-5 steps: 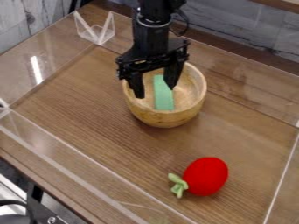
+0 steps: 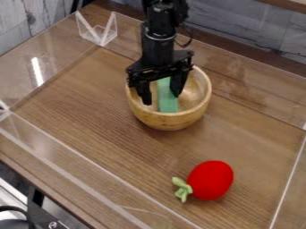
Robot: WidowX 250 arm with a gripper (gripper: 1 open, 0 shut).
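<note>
My black gripper (image 2: 160, 73) reaches from the top centre down into a wooden bowl (image 2: 169, 116), its two fingers spread open toward either side of a pale green object (image 2: 169, 100) in the bowl. Whether the fingers touch the object I cannot tell.
A red strawberry-like toy (image 2: 210, 179) with a light green stem lies at the lower right of the wooden table. Clear plastic pieces are at the left edge. The table's left and middle are mostly clear.
The arm has shifted slightly and its fingers look a little closer around the green object in the bowl. The red toy has stayed in place.
</note>
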